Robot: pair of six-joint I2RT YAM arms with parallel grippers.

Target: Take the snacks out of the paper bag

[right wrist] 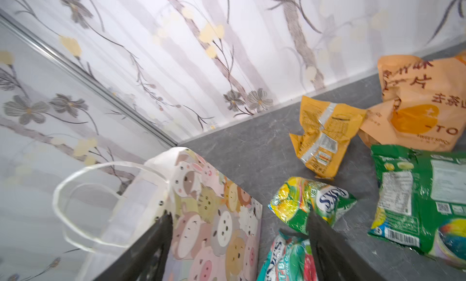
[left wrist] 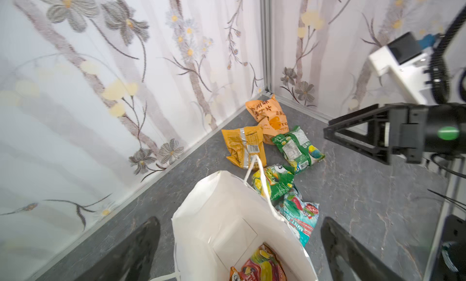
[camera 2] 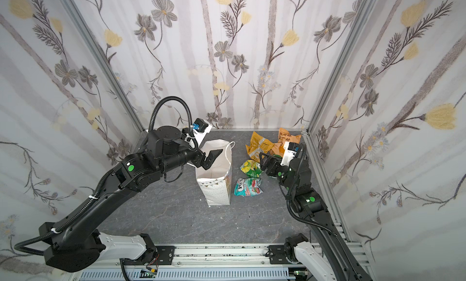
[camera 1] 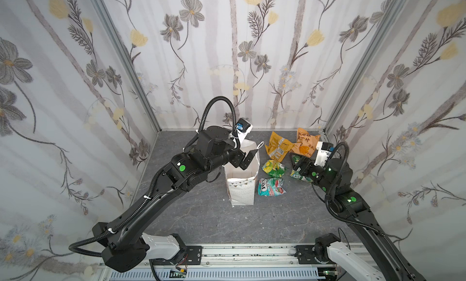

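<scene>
The white paper bag (camera 1: 241, 192) stands upright and open-topped on the table, its printed side facing the right wrist view. Inside it, low down in the left wrist view, lies a red and yellow snack packet (left wrist: 263, 265). My left gripper (camera 2: 209, 159) hangs over the bag's mouth, open and empty. Right of the bag lie a teal packet (left wrist: 299, 214), a yellow-green packet (left wrist: 274, 182), a green packet (left wrist: 297, 149), a golden packet (left wrist: 244, 146) and an orange packet (left wrist: 270, 117). Above them, my right gripper (camera 1: 295, 166) is parted, with nothing between its fingers.
A white handle loop (right wrist: 97, 208) sticks up from the bag's rim. Patterned walls (camera 1: 208, 52) close in the back and sides. Bare grey table (camera 1: 286, 217) shows in front of the bag and packets.
</scene>
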